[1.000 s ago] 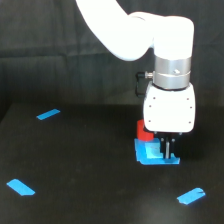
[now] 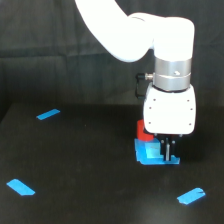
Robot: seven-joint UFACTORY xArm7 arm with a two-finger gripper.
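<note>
My gripper (image 2: 168, 156) points straight down at the right of the camera view, its dark fingertips over the right part of a bright blue piece (image 2: 144, 153). A red object (image 2: 142, 130) rises behind the blue piece, partly hidden by the white hand. Whether the fingers touch or hold anything is too small to make out.
Blue strips lie flat on the dark table: one at the far left (image 2: 48, 114), one at the front left (image 2: 20, 187) and one at the front right (image 2: 190, 196). The table's middle is bare. A dark curtain (image 2: 60, 70) hangs behind.
The hand sits very slightly lower than before. The blue piece, the red object and the strips appear unmoved.
</note>
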